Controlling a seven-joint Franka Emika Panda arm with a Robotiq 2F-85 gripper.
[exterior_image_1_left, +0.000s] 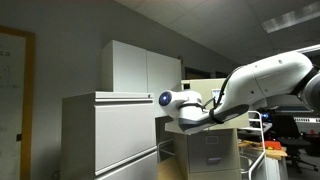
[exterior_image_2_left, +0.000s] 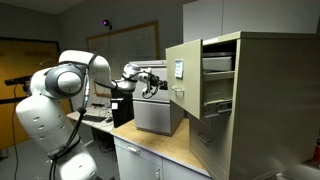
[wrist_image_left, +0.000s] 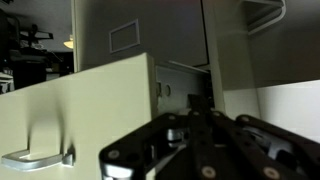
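Observation:
In the second exterior view, my gripper is beside the edge of a beige cabinet door that stands open. My dark gripper fills the lower right of the wrist view, close to the door's edge; whether it touches is too dark to tell. The fingers are shut, and nothing shows between them. A metal handle sits on the door's outer face. In the first exterior view, the arm's wrist is beside a grey cabinet, and the fingertips are hidden.
The tall cabinet has open shelves behind the door, with a grey box on one. Below is a wooden countertop. A grey drawer unit stands behind the arm.

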